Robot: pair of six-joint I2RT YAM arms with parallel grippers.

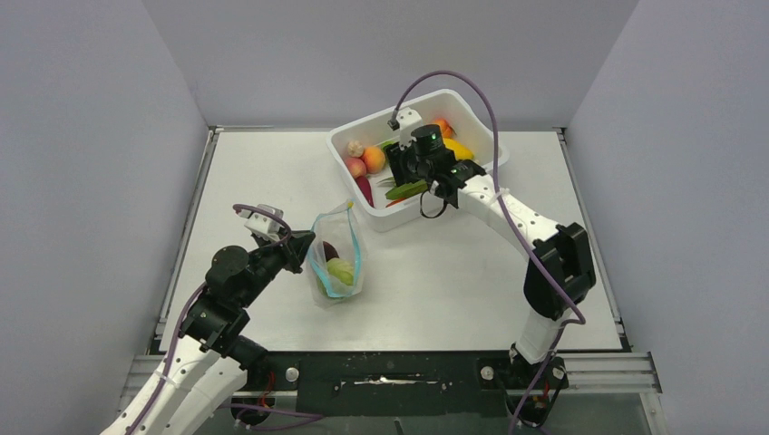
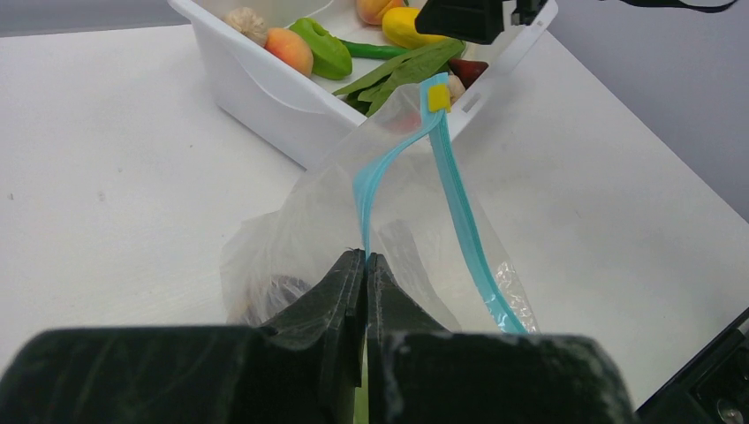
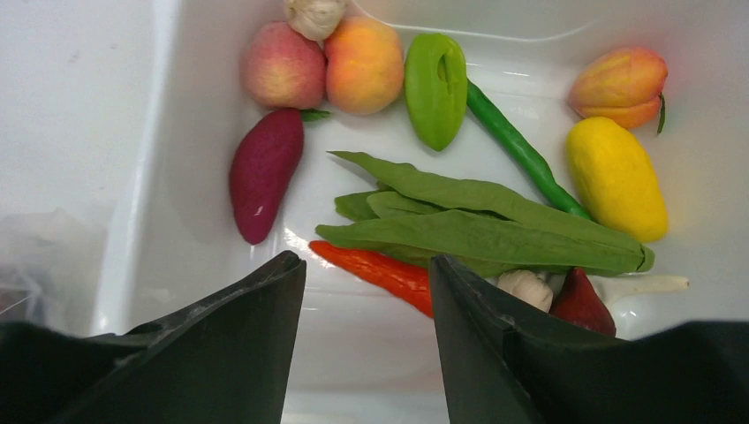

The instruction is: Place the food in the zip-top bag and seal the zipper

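The clear zip bag (image 1: 337, 254) with cyan zipper (image 2: 459, 212) and yellow slider (image 2: 439, 98) stands holding a green item and a dark one. My left gripper is shut at the bag's rim, pinching its film. My right gripper is part open over the white tub (image 3: 132, 247), nothing between its fingers. Below it are a red chili (image 3: 380, 274), green leaves (image 3: 477, 234), a purple root (image 3: 265, 168), peaches (image 3: 362, 66), a green pepper (image 3: 433, 88) and a yellow item (image 3: 618, 181).
The tub stands at the table's back. Bare white table (image 1: 453, 290) lies right of the bag and at the back left. Grey walls bound both sides.
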